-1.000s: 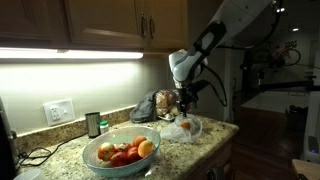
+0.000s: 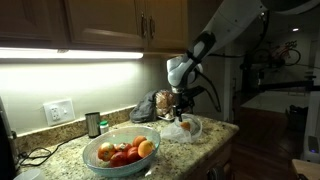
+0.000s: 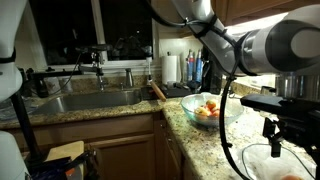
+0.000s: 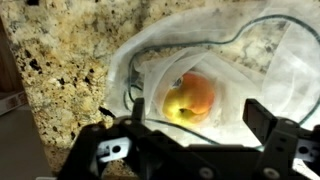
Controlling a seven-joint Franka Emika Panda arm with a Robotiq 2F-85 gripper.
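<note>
In the wrist view, a red and yellow fruit (image 4: 190, 98) lies inside a clear plastic bag or container (image 4: 235, 68) on the granite counter. My gripper is open above it, one finger on either side of the fruit's near edge, with nothing held. The clear plastic (image 2: 182, 130) also shows in exterior view 1, at the right end of the counter below the arm. Across the counter, a clear glass bowl (image 2: 88, 155) holds several red and orange fruits (image 2: 122, 154).
A bagged item (image 2: 163, 102) and a dark canister (image 2: 93, 125) stand along the back wall. A sink (image 3: 90, 100) is at the far end. Bare counter (image 3: 212, 148) lies between the bowl and the plastic. Cabinets (image 2: 100, 22) hang overhead.
Over the last second the arm has shifted slightly and come down toward the clear plastic. The bowl and the plastic look unmoved.
</note>
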